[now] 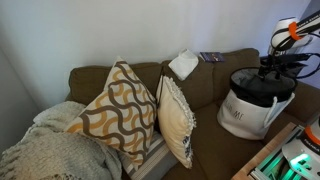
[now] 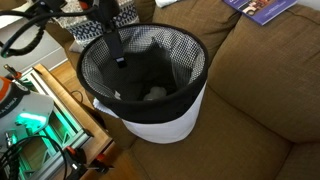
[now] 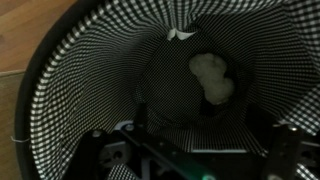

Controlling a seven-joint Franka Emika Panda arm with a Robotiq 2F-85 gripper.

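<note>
A white basket (image 1: 240, 118) with a black rim and checked lining stands on the brown sofa, at the right in exterior view 1. Down on the basket's dark floor lies a small, pale grey, fluffy thing (image 3: 212, 80). My gripper is open above it, pointing down into the basket, with a wide gap between its fingers. In exterior view 2 a dark finger (image 2: 116, 46) reaches inside the mesh-lined opening. The fluffy thing sits beyond the fingertips, apart from them, and nothing is held.
The rim (image 3: 35, 105) surrounds the gripper closely. A patterned cushion (image 1: 118, 110), a cream cushion (image 1: 176, 122) and a knitted blanket (image 1: 60, 155) occupy the sofa's left. A purple book (image 2: 252, 8) lies behind the basket. The sofa seat (image 2: 220, 150) beside it is bare.
</note>
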